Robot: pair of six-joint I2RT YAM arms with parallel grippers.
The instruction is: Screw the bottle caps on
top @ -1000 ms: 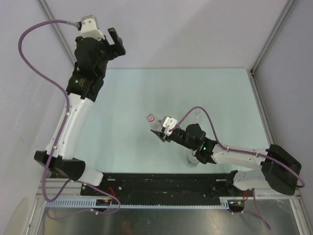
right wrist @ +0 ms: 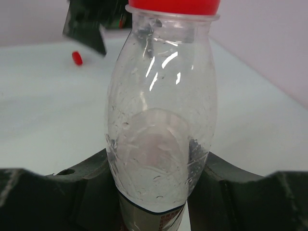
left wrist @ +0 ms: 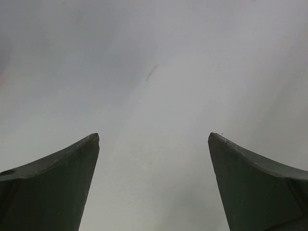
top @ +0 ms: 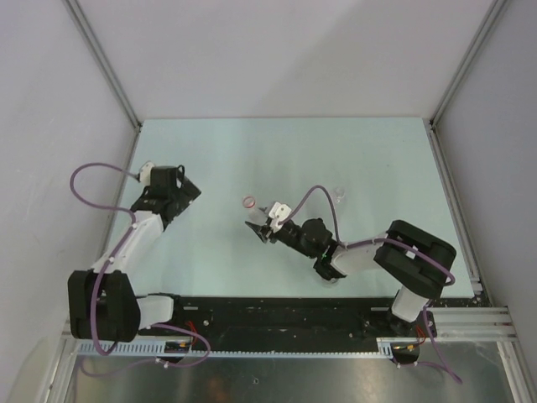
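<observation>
My right gripper [top: 262, 222] is shut on a clear plastic bottle [right wrist: 161, 82], held upright near the middle of the table, with a red cap [right wrist: 173, 6] on its top; how tightly it sits I cannot tell. My left gripper stands open at the left of the table, nothing between its fingers. A small red cap [right wrist: 77, 57] lies on the table in the right wrist view. Another clear bottle [top: 338, 193] is at the middle right, and a further object by the right arm is mostly hidden.
The pale table [top: 277, 151] is clear at the back and centre. Pale walls border it at back and sides.
My left arm has come down from high at the back left to lower over the table. The right arm and its bottle have shifted slightly left.
</observation>
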